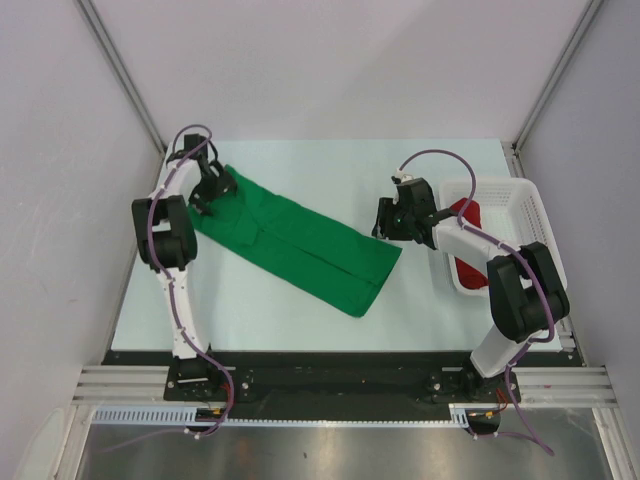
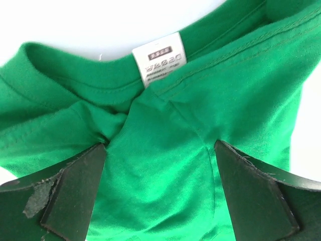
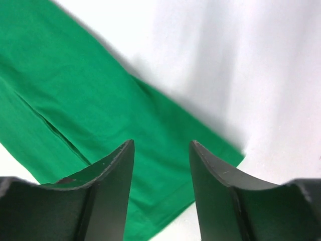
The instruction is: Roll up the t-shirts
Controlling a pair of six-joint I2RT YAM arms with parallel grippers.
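A green t-shirt [image 1: 310, 240], folded into a long strip, lies slantwise on the white table, from upper left to lower right. Its collar end, with a white label [image 2: 159, 57], is bunched in front of my left gripper, whose fingers are apart with cloth showing between them. Over the shirt's other end hovers my right gripper, part open; its fingers are apart and the flat green cloth [image 3: 150, 115] shows beneath them. Whether either gripper touches the fabric is hard to tell.
A white basket [image 1: 520, 215] with a red cloth [image 1: 470, 272] inside stands at the right, beneath the right arm. The table [image 1: 290, 165] is bare behind the shirt and in front of it.
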